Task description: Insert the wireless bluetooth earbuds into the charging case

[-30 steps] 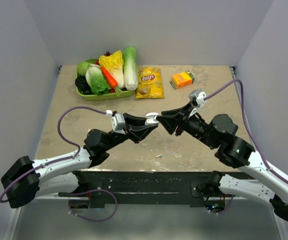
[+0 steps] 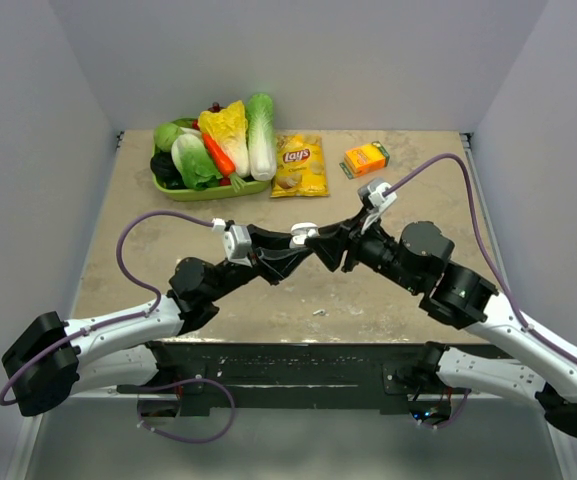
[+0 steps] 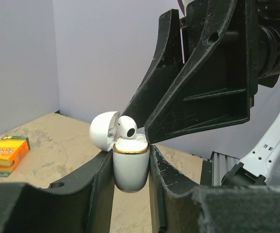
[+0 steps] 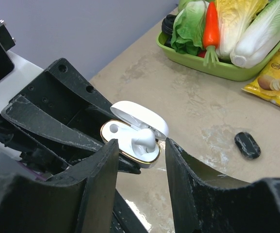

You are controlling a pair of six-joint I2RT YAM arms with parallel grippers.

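My left gripper is shut on the white charging case (image 3: 130, 172), held upright with its lid (image 4: 139, 116) flipped open. A white earbud (image 4: 143, 141) stands in one slot of the case; the other slot, a round hollow, shows empty in the right wrist view. My right gripper is part open right at the case, its fingertips either side of and just below the earbud in that view. In the top view both grippers meet over the middle of the table.
A green vegetable basket (image 2: 173, 192), a Lays chips bag (image 2: 299, 172) and an orange box (image 2: 366, 157) stand at the back of the table. A small dark oval object (image 4: 247, 144) lies on the tabletop (image 2: 148, 250).
My right arm and gripper have shifted slightly down and left in the top view, around the case. My left arm holding the case looks still.
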